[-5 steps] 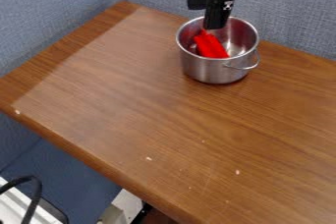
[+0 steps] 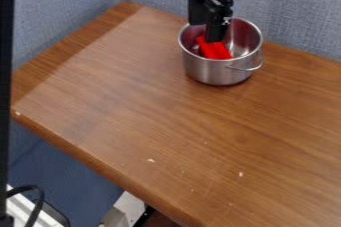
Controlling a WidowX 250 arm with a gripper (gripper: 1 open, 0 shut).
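A steel pot [image 2: 220, 70] with side handles stands near the back of the wooden table. Inside it lies a red object [image 2: 213, 48]. My black gripper [image 2: 213, 30] hangs down from the top of the view into the pot's mouth, just over the red object and partly hiding it. The gripper is open; whether its fingertips touch the red object I cannot tell.
The wooden table [image 2: 160, 151] is bare around the pot, with wide free room in front and to the left. Grey-blue padded walls rise behind and at the left. A dark cable lies at the lower left, off the table.
My gripper has come down and a little to the left, from above the pot to inside its rim.
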